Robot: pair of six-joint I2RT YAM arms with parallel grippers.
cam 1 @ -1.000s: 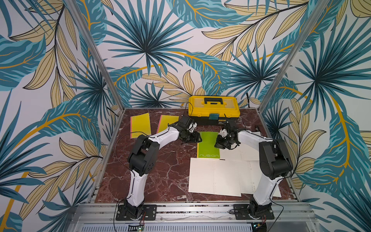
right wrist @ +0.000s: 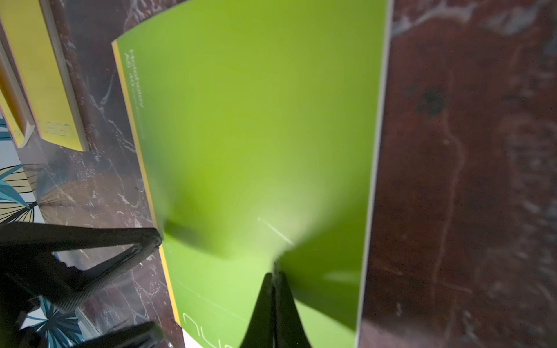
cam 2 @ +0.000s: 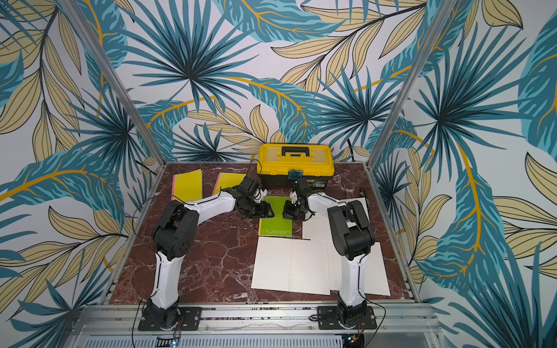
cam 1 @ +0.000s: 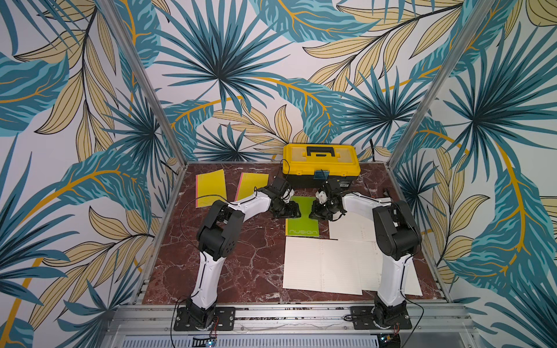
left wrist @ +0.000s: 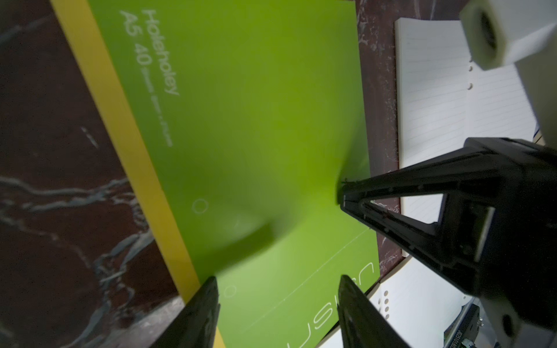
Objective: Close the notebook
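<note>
A green notebook (cam 1: pixel 303 223) lies closed, cover up, in the middle of the table, its yellow spine strip on the left. In the left wrist view the left gripper stands open over the spine side of the green cover (left wrist: pixel 249 116), nothing between its fingers. The right gripper is shut over the right half of the cover (right wrist: pixel 249 127), nothing showing between its tips. Whether either presses on the cover is hard to tell. In the top right view the arms face each other across the notebook (cam 2: pixel 276 225).
Open white notebooks lie in front (cam 1: pixel 319 266) and right (cam 1: pixel 351 226) of the green one. Two yellow notebooks (cam 1: pixel 211 188) lie at the back left, and a yellow toolbox (cam 1: pixel 322 159) stands behind. The front left of the table is bare.
The green notebook has slid left, away from the open notebook on its right, and the right arm has moved left with it. The left arm has barely moved.
</note>
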